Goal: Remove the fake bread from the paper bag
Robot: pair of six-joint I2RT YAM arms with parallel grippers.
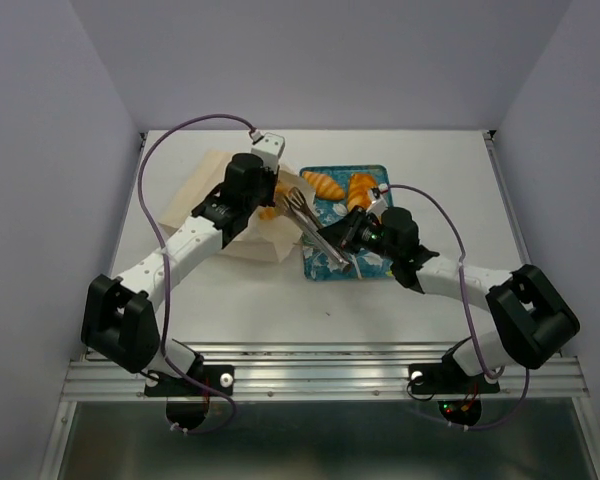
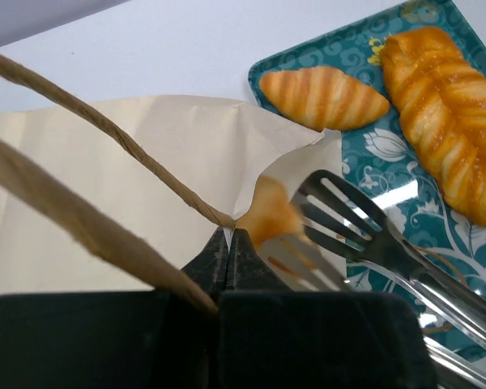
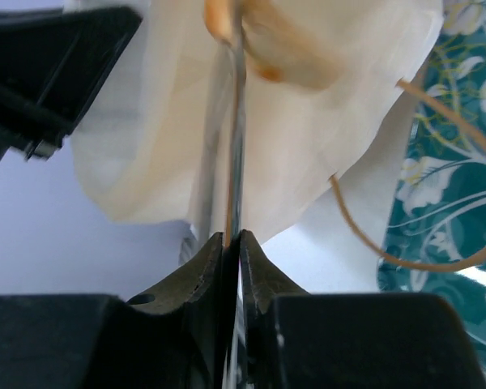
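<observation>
The beige paper bag [image 1: 272, 238] lies with its mouth toward the tray. My left gripper is shut on the bag's upper edge, and the mouth is spread wide. Inside the mouth an orange-brown fake bread [image 2: 269, 212] shows partly, blurred, at the ends of metal tongs [image 2: 352, 223]. Whether the tongs grip it cannot be told. The tongs' fork tips stand at the bag's mouth. My right gripper is shut on the tongs' arms, right of the bag in the top view. The bag wall hides the rest of the bread.
A teal patterned tray [image 1: 325, 265] sits right of the bag. A small croissant [image 1: 324, 186] and a braided loaf [image 1: 362, 190] lie on it. Twisted paper handles [image 2: 113, 134] loop from the bag, one near the tongs [image 3: 437, 265]. The table's right side is clear.
</observation>
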